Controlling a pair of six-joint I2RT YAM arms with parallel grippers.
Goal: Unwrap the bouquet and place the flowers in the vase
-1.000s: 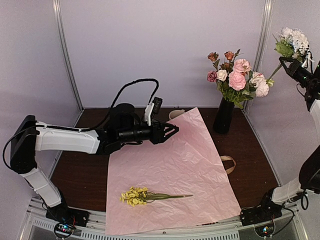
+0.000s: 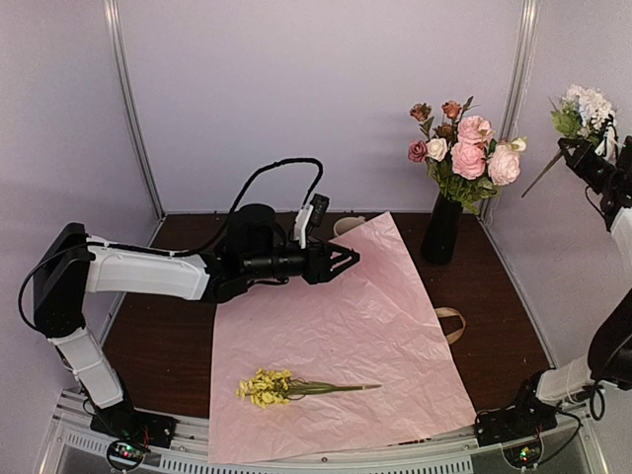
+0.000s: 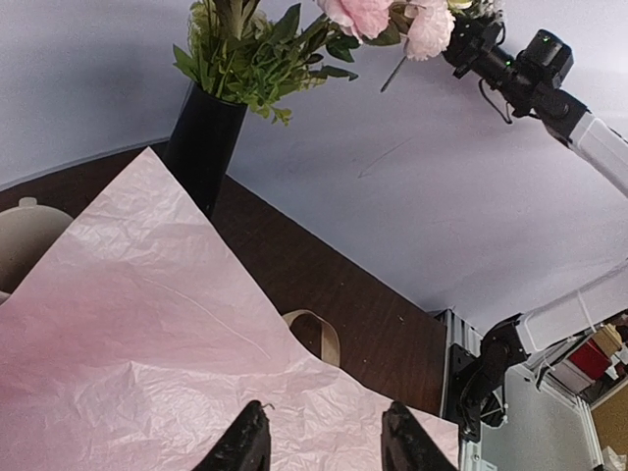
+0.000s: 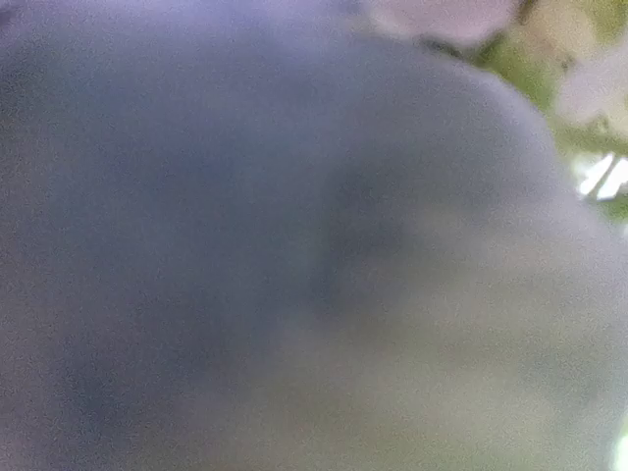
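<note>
The black vase [image 2: 440,232] stands upright at the back right, filled with pink, white and rusty flowers [image 2: 468,159]. In the top view, my right gripper [image 2: 565,148] is high at the right edge, shut on a bunch of white flowers [image 2: 590,107]; its stem slants down to the left, apart from the vase. Blur fills most of the right wrist view. A bunch of yellow flowers [image 2: 265,387] lies on the pink paper [image 2: 326,326], stems pointing right. Over the paper's upper part hovers my left gripper [image 2: 344,261], fingers [image 3: 246,440] spread with nothing between them.
A tan ribbon loop [image 2: 452,324] lies by the paper's right edge. Behind the paper a pale round object [image 2: 348,225] partly shows. Dark tabletop [image 2: 499,336] is bare to the right of the ribbon.
The right gripper and white flowers came down; their stem no longer touches the vase's pink bloom. My left arm has shifted slightly to the right. Yellow flowers stayed put.
</note>
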